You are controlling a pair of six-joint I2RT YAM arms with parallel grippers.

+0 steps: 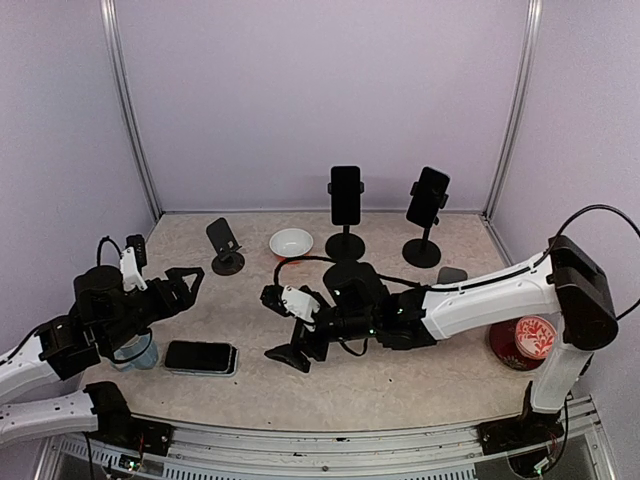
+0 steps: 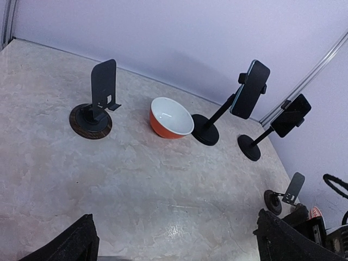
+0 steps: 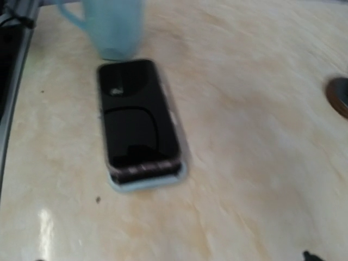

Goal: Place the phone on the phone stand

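A black phone [image 1: 198,356] with a light-blue case edge lies at the front left; the right wrist view shows it close, slightly blurred [image 3: 136,125]. An empty small phone stand [image 1: 222,240] is at the back left, also seen in the left wrist view [image 2: 102,87]. Two taller stands hold dark slabs [image 1: 345,195] [image 1: 428,197] at the back. My left gripper [image 1: 185,285] hangs open above the left side. My right gripper [image 1: 290,335] is open, just right of the phone, with nothing held.
A blue mug [image 3: 117,22] stands beside the phone at the left. A white-orange bowl [image 1: 291,243] sits at the back middle. Red dishes [image 1: 518,345] are at the right, and another small stand [image 2: 293,187] is there too. The table's centre is largely clear.
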